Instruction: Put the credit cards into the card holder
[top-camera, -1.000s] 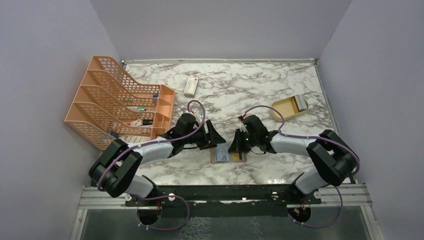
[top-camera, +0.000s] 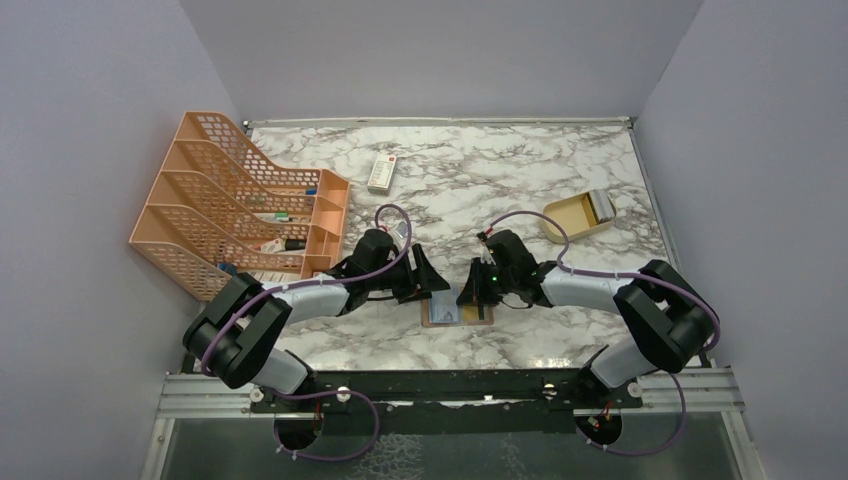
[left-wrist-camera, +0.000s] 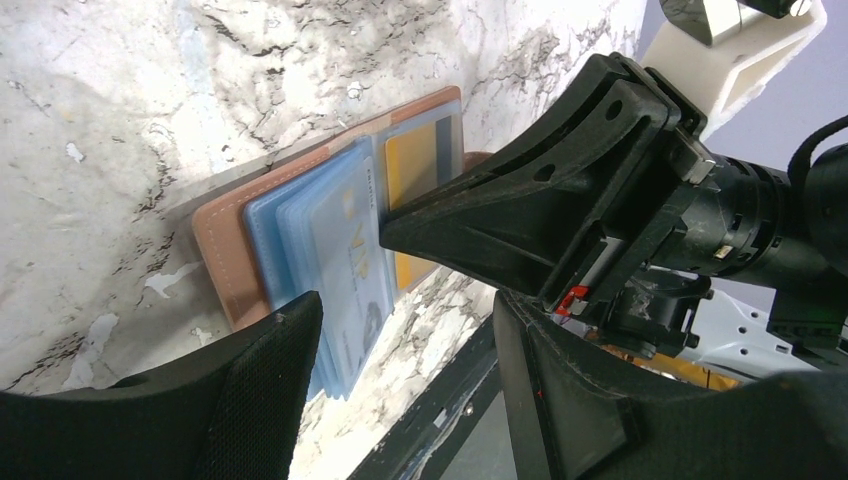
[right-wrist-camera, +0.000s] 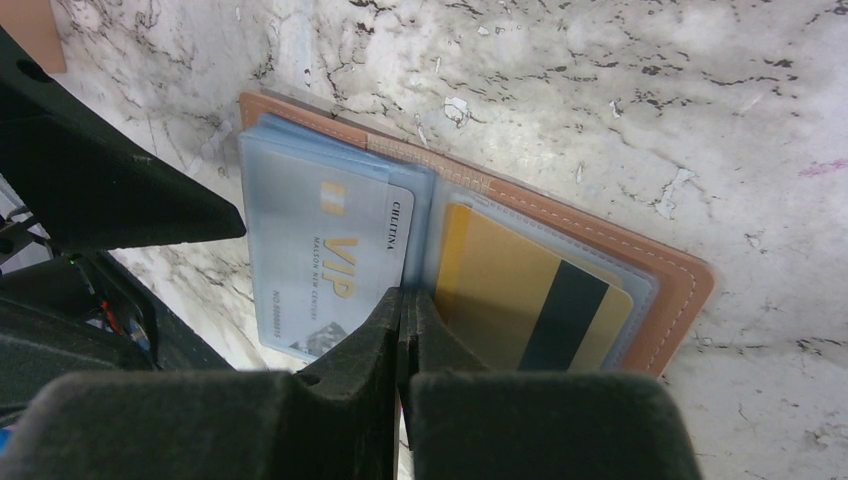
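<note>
The brown-edged card holder (right-wrist-camera: 690, 285) lies spread flat near the table's front edge. Its one side carries clear bluish sleeves with a pale VIP card (right-wrist-camera: 300, 235) in view. A gold card with a dark stripe (right-wrist-camera: 525, 285) shows in the clear pocket on the other side. My right gripper is shut, its tips at the fold between the two halves, with nothing visible between them. The left gripper stands part open at the sleeved half's outer side; its fingers (left-wrist-camera: 270, 360) are apart with nothing seen gripped.
A tan organizer rack (top-camera: 330, 215) stands at the left, and a small white box (top-camera: 382, 173) lies at the back. At the right sits a yellow container (top-camera: 572, 215) with a grey stack (top-camera: 601, 206) at its end. The back middle is clear marble.
My left gripper has shifted very slightly to the right and down toward the holder. The right arm and the holder look unmoved.
</note>
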